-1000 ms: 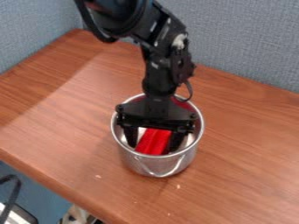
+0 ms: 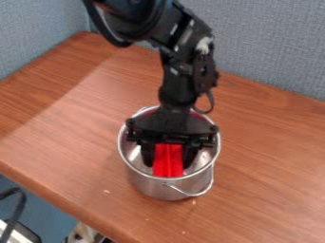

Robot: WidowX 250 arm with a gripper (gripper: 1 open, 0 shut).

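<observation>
A steel pot [image 2: 191,184] with a wire handle stands on the wooden table. Inside it is a red object [image 2: 168,161]. My black gripper [image 2: 170,150] reaches down into the pot, shut on the red object with a finger on either side of it. The lower part of the red object is partly hidden by the pot's front wall.
Bare wood [image 2: 70,104] surrounds the pot on the left and right. Padded grey walls [image 2: 273,47] rise behind the table. At the lower left the table edge drops to a blue floor with cables.
The fingers have closed in on the red object from a wider spread a second ago, and the gripper has shifted very slightly within the pot.
</observation>
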